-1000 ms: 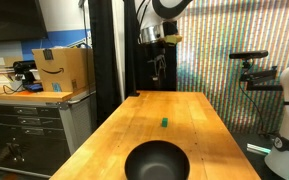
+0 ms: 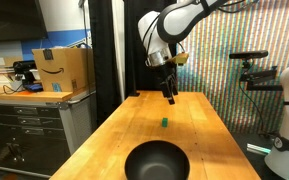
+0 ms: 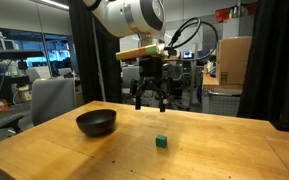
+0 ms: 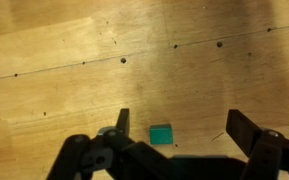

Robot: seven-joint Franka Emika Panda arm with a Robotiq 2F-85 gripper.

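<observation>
A small green block [image 2: 165, 122] lies on the wooden table [image 2: 114, 150]; its top shows in the wrist view as a teal square [image 4: 161, 134] between the fingers, closer to the left one. My gripper [image 3: 152, 107] hangs above the table, open and empty, well clear of the block [image 3: 162, 141]. Both dark fingers [image 4: 122, 122] show at the bottom of the wrist view. A black round bowl [image 2: 157, 160] stands at the table's near end in exterior view 1, apart from the block.
In exterior view 2 the bowl [image 3: 96, 122] sits left of the block, near a grey office chair [image 3: 53, 100]. Most of the tabletop is bare. A cardboard box [image 2: 63, 68] rests on a cabinet away from the table.
My arm has come down and shifted right in exterior view 1, bringing the gripper nearer the block. The block and bowl have stayed put.
</observation>
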